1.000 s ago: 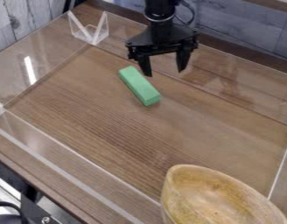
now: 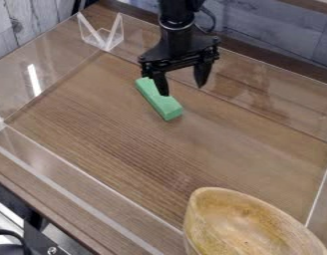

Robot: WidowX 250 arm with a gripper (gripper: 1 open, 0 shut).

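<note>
My black gripper (image 2: 175, 70) hangs at the top middle of the camera view, its two fingers spread wide and open, with nothing visible between them. Just below it a green block (image 2: 160, 99) lies flat on the wooden table (image 2: 113, 149), angled slightly. The left finger is above the block's upper end; whether it touches cannot be told.
A large cream bowl (image 2: 249, 224) sits at the bottom right. A clear V-shaped plastic piece (image 2: 100, 30) is at the top left. The middle and right of the table are otherwise clear.
My gripper has shifted slightly, its left finger now a little lower toward the green block's upper end. The block has not visibly moved.
</note>
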